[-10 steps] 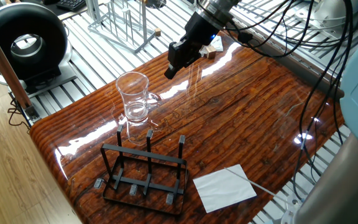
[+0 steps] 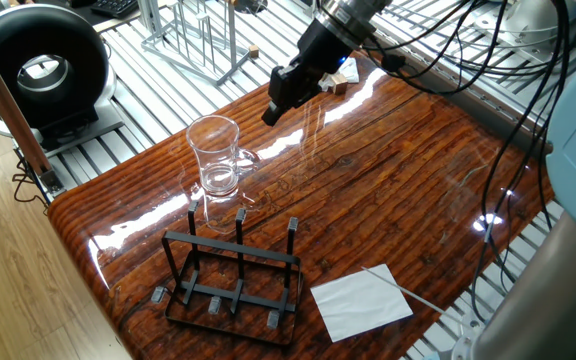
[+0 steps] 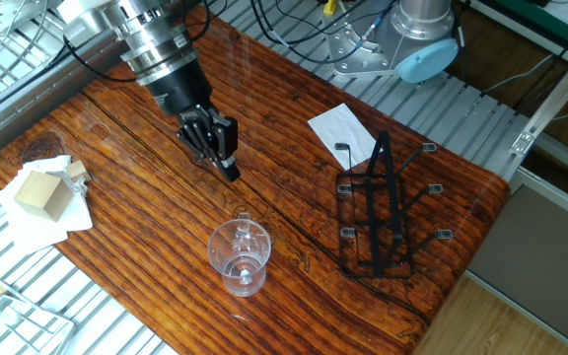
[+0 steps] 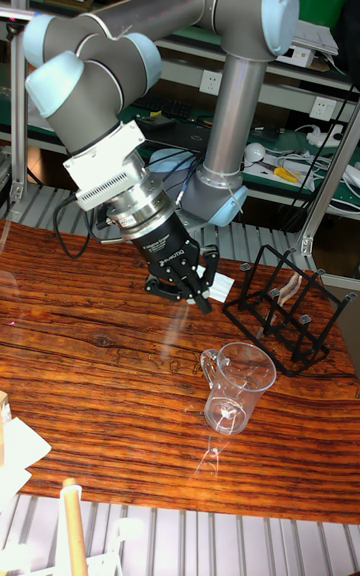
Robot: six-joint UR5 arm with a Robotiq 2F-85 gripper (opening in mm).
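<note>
A clear glass mug (image 2: 215,158) stands upright on the wooden table, its handle (image 4: 210,367) turned toward the arm's side. My gripper (image 3: 231,174) hangs above the table, apart from the mug (image 3: 240,258) and tilted downward. Its fingertips (image 4: 203,305) come together at one point in all three views, and nothing shows between them. The black wire rack (image 2: 233,245) rests near the table's edge, with several upright prongs; the mug is beside it, not on it. In the third view, the rack (image 4: 288,309) is behind and right of the mug.
A white sheet (image 2: 361,302) lies beside the rack, a thin stick across its edge. Wooden blocks (image 3: 44,196) sit on white paper at the table's opposite end. Cables (image 2: 558,90) hang by the arm. Bare tabletop (image 3: 146,197) spreads between the blocks and the mug.
My gripper has shifted only very slightly to the left in the first view. The mug, rack and sheet have stayed where they were.
</note>
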